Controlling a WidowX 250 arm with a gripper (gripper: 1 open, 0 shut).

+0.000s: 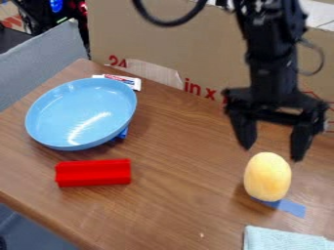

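Note:
My black gripper [271, 141] hangs open over the right part of the wooden table, its two fingers pointing down with nothing between them. Below it, a yellow egg-shaped object [268, 177] stands on a strip of blue tape [291, 208]. At the left lies a light blue plate [81, 114], and in front of that a red block.
A cardboard box [156, 49] stands along the back, with a small white labelled item [120, 80] before it. A light cloth [284, 241] lies at the front right, a grey edge [33, 68] at the left. The table's middle is clear.

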